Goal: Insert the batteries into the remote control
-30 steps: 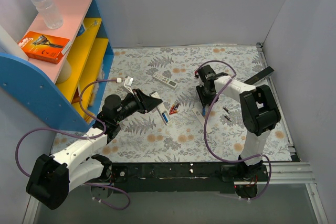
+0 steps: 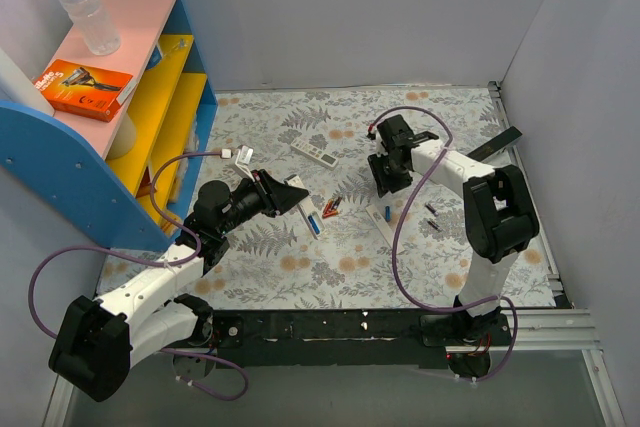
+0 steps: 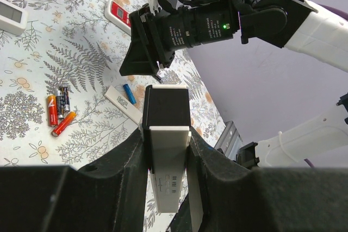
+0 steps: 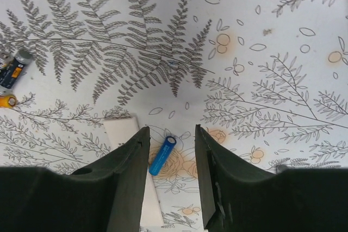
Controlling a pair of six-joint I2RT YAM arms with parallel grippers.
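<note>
My left gripper (image 2: pixel 302 193) is shut on a white remote control (image 2: pixel 308 211), held tilted above the table; in the top view something blue, apparently a battery, shows in its lower part. In the left wrist view, that remote (image 3: pixel 168 156) appears lengthwise, with small markings on its flat white face. My right gripper is open, with a gap between its fingers and nothing held. Below it a blue battery (image 4: pixel 162 156) lies on the table beside a pale flat strip (image 4: pixel 124 132), likely the battery cover. Orange batteries (image 3: pixel 52 110) and dark ones (image 3: pixel 63 100) lie grouped further left.
A second white remote (image 2: pixel 314 154) lies at the back. Two small dark pieces (image 2: pixel 433 218) rest right of the blue battery. A shelf (image 2: pixel 160 97) with a bottle and a razor box stands at the left. The front middle of the table is clear.
My right gripper has moved slightly toward the rear from near the blue battery. The left arm and its remote have stayed still.
</note>
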